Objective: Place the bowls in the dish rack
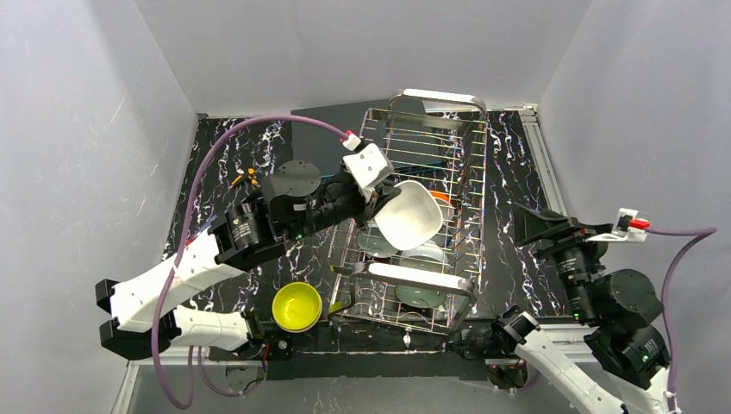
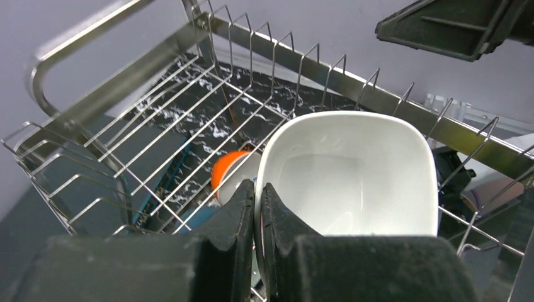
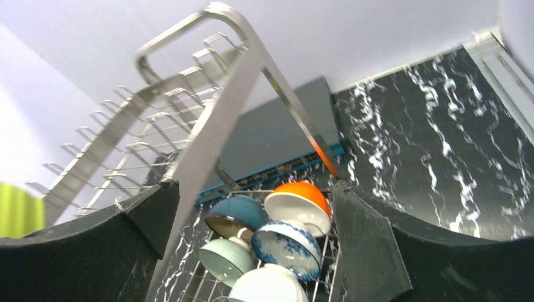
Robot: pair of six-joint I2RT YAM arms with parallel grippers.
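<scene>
A squarish bowl (image 1: pixel 409 216), white inside and yellow-green outside, is gripped at its rim by my left gripper, over the upper tier of the two-tier metal dish rack (image 1: pixel 470 172). On the lower tier in the right wrist view are several bowls: an orange one (image 3: pixel 302 192), a blue one (image 3: pixel 242 211), a patterned one (image 3: pixel 296 251), a pale green one (image 3: pixel 223 261) and a white one (image 3: pixel 267 289). My right gripper stands open beside the rack's right side, empty. A yellow-green bowl (image 1: pixel 296 305) sits on the counter left of the rack's front.
Grey walls (image 1: pixel 638 103) enclose the dark marbled counter (image 1: pixel 504 155). The counter right of the rack's back is clear. The rack's raised handles (image 1: pixel 440 97) stand at its back and front.
</scene>
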